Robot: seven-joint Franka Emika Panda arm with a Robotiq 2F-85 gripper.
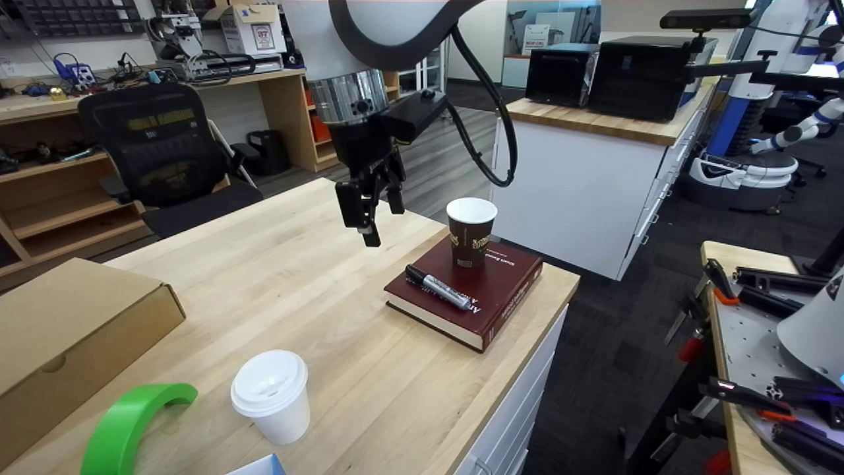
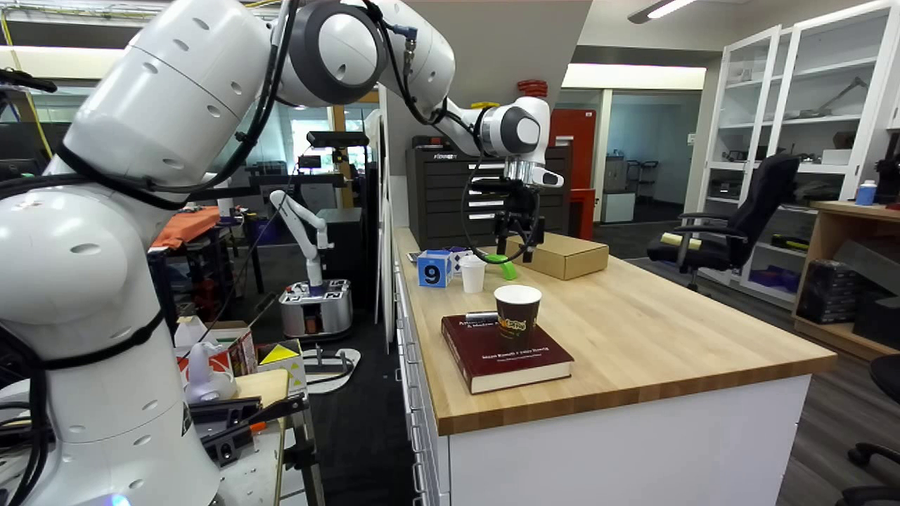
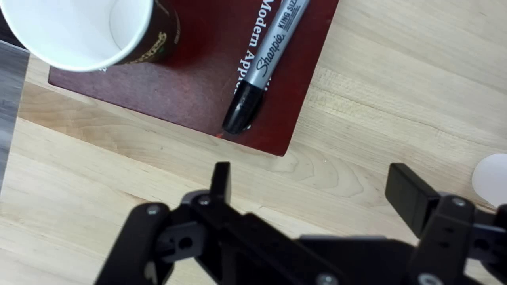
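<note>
Above the wooden table, my gripper is open, its two fingers wide apart with nothing between them. In the wrist view a dark red book point(image 3: 199, 102) lies just beyond the fingertips. A silver marker with a black cap point(image 3: 271, 57) rests on the book's cover, the cap near one corner. An uncovered brown paper cup point(image 1: 471, 241) stands upright on the same book, beside the marker. The cup looks empty inside in the wrist view. Farther off on the table is a white lidded cup point(image 1: 273, 396), upright.
A green arch point(image 1: 126, 419) and a flat cardboard box point(image 1: 79, 332) lie on the table's other side. A blue-and-white number block point(image 2: 434, 268) sits near the white cup. Bare wood point(image 1: 261, 253) fills the middle. The book lies close to the table's edge.
</note>
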